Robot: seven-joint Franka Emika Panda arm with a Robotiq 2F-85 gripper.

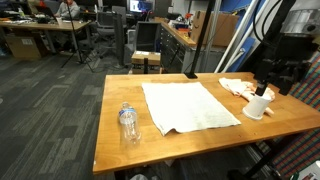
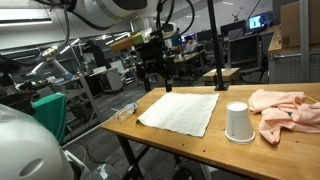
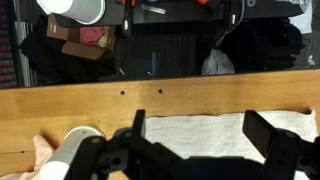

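My gripper hangs above the table, open, with its dark fingers spread wide and nothing between them. Spread flat on the wood is a white cloth (image 1: 188,106); part of it shows beneath the gripper in the wrist view. A white cup-like container (image 2: 239,122) stands on the table at the robot-side corner, below and close to the gripper in exterior view 1. Beside it lies a crumpled pink cloth (image 2: 283,112). A clear bottle (image 1: 127,116) sits near the table's far left end.
The wooden table (image 1: 115,95) has bare wood around the white cloth. Its edge crosses the wrist view, with a dark gap and the robot's base side beyond. Desks and chairs stand well behind the table.
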